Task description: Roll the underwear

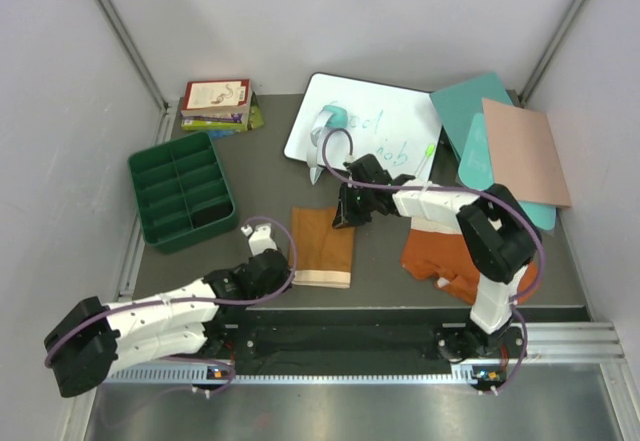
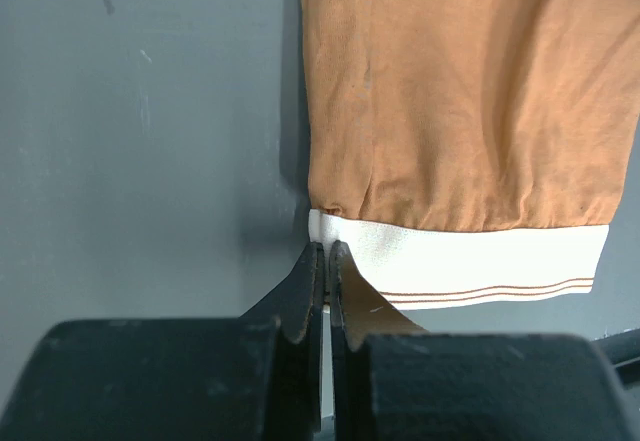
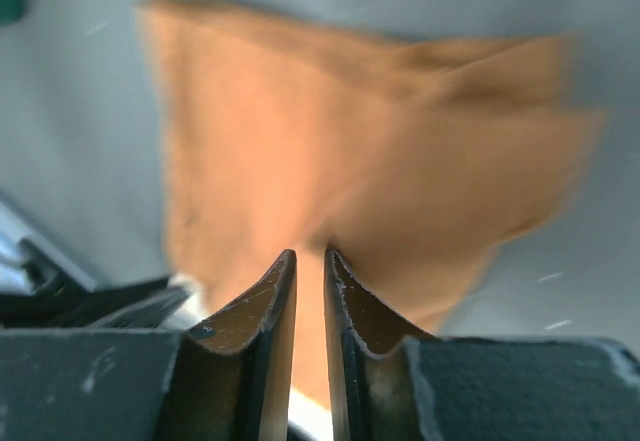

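The orange-brown folded underwear (image 1: 318,241) lies flat in the middle of the table, its white waistband (image 2: 480,261) towards the front edge. My left gripper is shut at the left end of the waistband; whether any cloth is pinched between its tips is hidden. Over the far right part of the fabric is my right gripper, slightly open, with a narrow gap between its fingers. Below those fingers the underwear (image 3: 250,141) looks blurred, with a raised, creased flap at its far right corner. In the top view the right arm covers that corner.
Another orange garment with white cloth (image 1: 440,259) lies on the right. A green compartment box (image 1: 140,196) stands left, with books (image 1: 217,96) behind. Beyond the underwear are a whiteboard (image 1: 390,111) and a grey-teal object (image 1: 318,146). Folders (image 1: 525,151) lean at the back right.
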